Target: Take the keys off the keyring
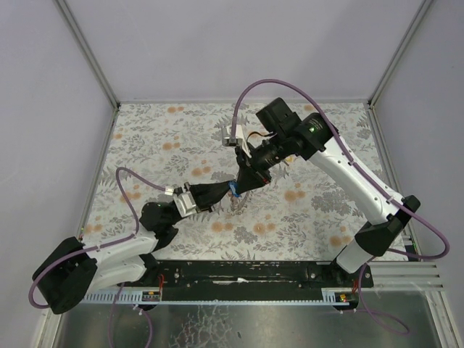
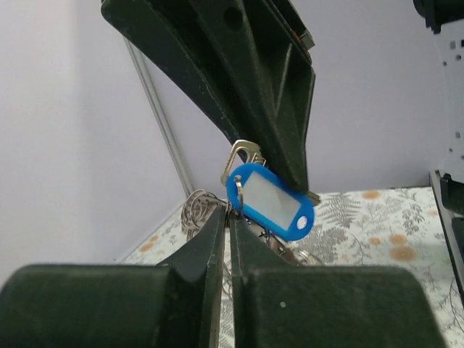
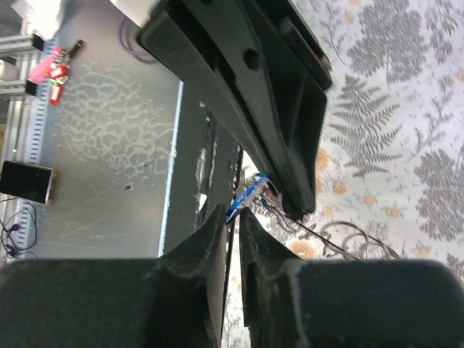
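Note:
A blue key tag (image 2: pixel 270 201) with a clear window is in the air between my two grippers, well above the table. In the left wrist view, my left gripper is shut, its tips at the small metal ring (image 2: pixel 239 190) in the tag's end; whether they pinch it is unclear. My right gripper stands slightly open, a narrow gap between its fingertips, with the tag's blue edge there. A brass-coloured clip (image 2: pixel 243 154) shows above the tag. Below, a metal strip with wire rings hangs partly hidden behind my left fingers. Thin wire loops (image 2: pixel 199 209) hang to one side.
Flower-patterned cloth (image 1: pixel 148 159) covers the table and is mostly clear. Beyond its front edge, the right wrist view shows a phone-like device (image 3: pixel 26 181) and small red items (image 3: pixel 56 76). Purple cables (image 1: pixel 322 119) run along both arms.

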